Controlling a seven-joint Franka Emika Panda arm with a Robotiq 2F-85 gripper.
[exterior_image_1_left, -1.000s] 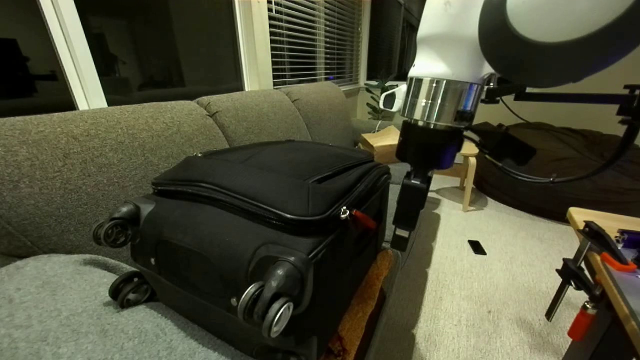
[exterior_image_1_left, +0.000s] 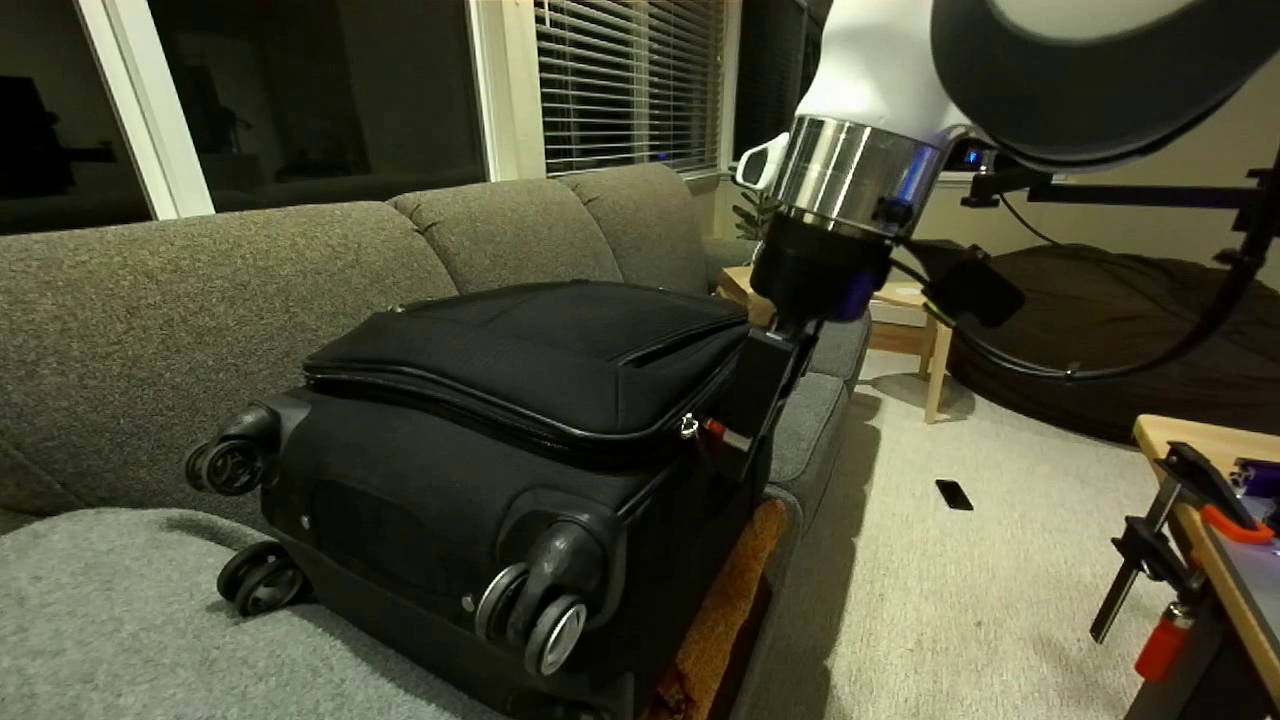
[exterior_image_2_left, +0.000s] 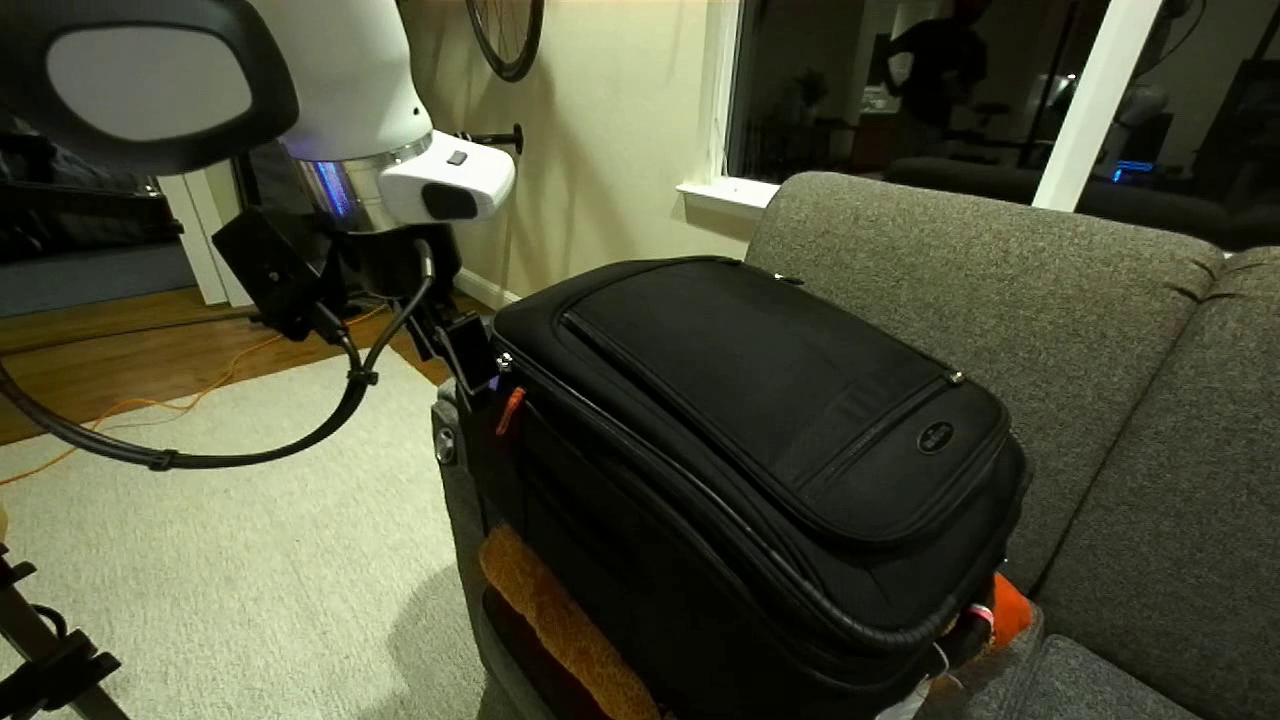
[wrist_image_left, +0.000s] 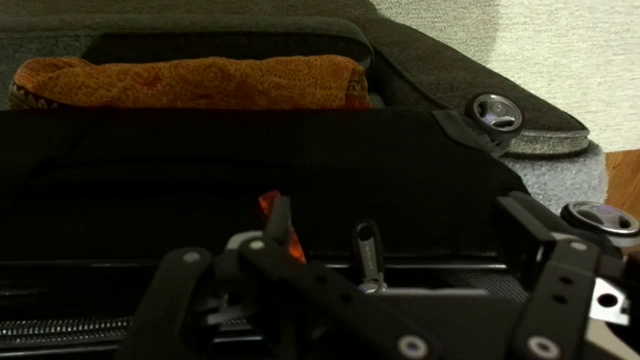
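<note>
A black soft-sided suitcase (exterior_image_1_left: 516, 348) lies on its back on the grey couch, wheels toward the near end in exterior view 1. My gripper is open at the suitcase's side edge, one finger at each side of a zipper pull (wrist_image_left: 367, 249). The pull stands free between them, touched by neither as far as I can see. A red tag (wrist_image_left: 295, 247) shows partly behind the left finger in the wrist view; exterior view 2 has the red tag (exterior_image_2_left: 511, 410) hanging just below the zipper corner. Whether finger and tag touch, I cannot tell.
An orange patterned cloth (wrist_image_left: 204, 81) is tucked between suitcase and couch edge. The couch back (exterior_image_2_left: 960, 264) rises behind the suitcase. Open carpet (exterior_image_1_left: 912, 576) lies on the arm's side, with a phone (exterior_image_1_left: 954, 494) on it. A clamped table (exterior_image_1_left: 1200, 516) stands at the right.
The arm has moved left in exterior view 1 and swung its gripper from beside the suitcase to its edge, now overlapping the red tag. The suitcase has not moved.
</note>
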